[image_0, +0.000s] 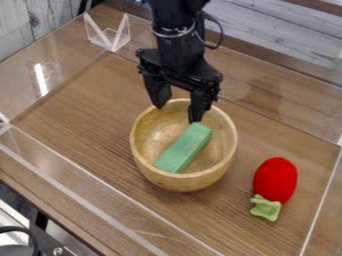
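My black gripper (178, 100) hangs over the back of a tan bowl (144, 133), open, its two fingers spread apart. A green rectangular block (183, 148) lies slanted inside the bowl, below and in front of the fingers.
A red object (275, 178) with a pale green piece (265, 208) attached or touching lies at the right of the wooden table. A small clear plastic item sits at the left edge. The left of the table is mostly clear.
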